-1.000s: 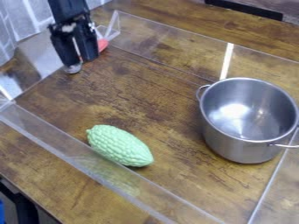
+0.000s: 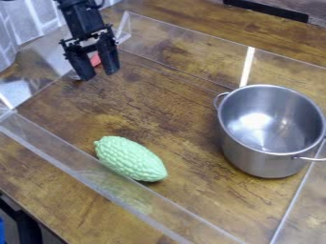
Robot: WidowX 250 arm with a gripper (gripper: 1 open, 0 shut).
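My black gripper (image 2: pixel 97 61) is at the upper left, low over the wooden surface, its two fingers spread apart. A small reddish object (image 2: pixel 93 59) is partly hidden behind it; whether it sits between the fingers I cannot tell. A pale green bumpy vegetable (image 2: pixel 129 158) lies at the lower middle. A steel pot (image 2: pixel 265 133) with two handles stands at the right.
Clear plastic barriers border the wooden work area (image 2: pixel 159 105) on several sides. The middle of the surface between gripper, vegetable and pot is clear.
The gripper has shifted and turned, now covering more of the reddish object that showed at its right earlier. The vegetable and pot have not moved.
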